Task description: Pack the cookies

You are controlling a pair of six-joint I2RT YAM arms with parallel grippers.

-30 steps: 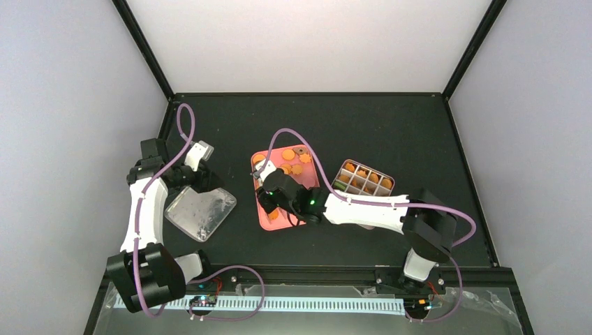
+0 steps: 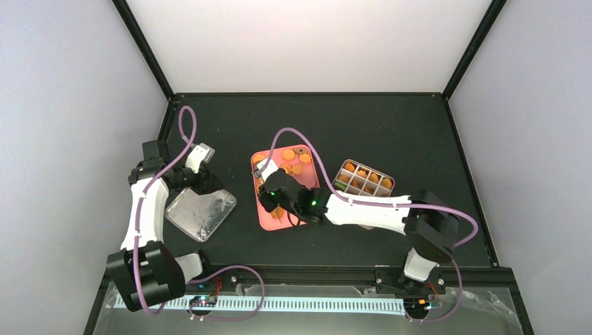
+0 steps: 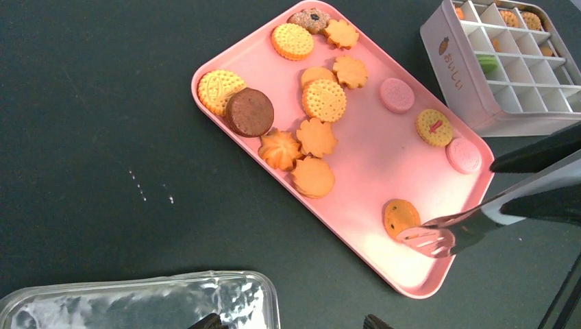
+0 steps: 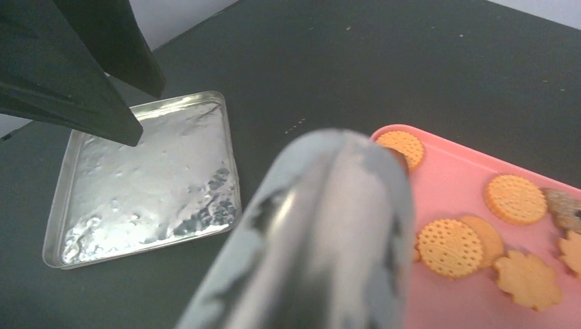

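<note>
Assorted cookies lie on the pink tray [image 3: 356,151], including a chocolate cookie [image 3: 250,112], flower shapes and pink rounds. At upper right in the left wrist view stands a divided box [image 3: 449,75] with some compartments filled. My right gripper is over the pink tray, its dark fingers holding metal tongs; in the left wrist view they hang near a chocolate-chip cookie [image 3: 399,214] at the tray's lower end. My left gripper is open above the silver tray [image 3: 137,291], only its fingertips showing in its own view.
The silver tray lies left of the pink tray. The dark table [image 2: 314,118] is clear at the back. My right arm stretches across the front of the divided box and over the pink tray.
My right arm has shifted very slightly. The left arm has moved slightly. The trays and box have not visibly moved.
</note>
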